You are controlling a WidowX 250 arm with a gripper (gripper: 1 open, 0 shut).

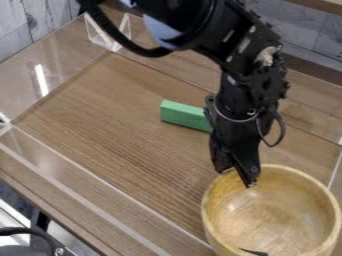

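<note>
The black gripper (235, 158) reaches down to the upper left rim of a yellow bowl (267, 215) at the lower right. Its fingertips are at or just over that rim; it looks shut, and whether the rim is between the fingers cannot be made out. Behind the gripper, to the left, a green block (185, 114) lies on the wooden surface, partly hidden by the gripper. A small dark piece shows near the bottom of the bowl's interior.
The wooden surface (94, 130) is otherwise clear on the left and centre. A clear plastic object (107, 30) stands at the back left. A raised edge runs along the back right. Dark cables lie at the lower left.
</note>
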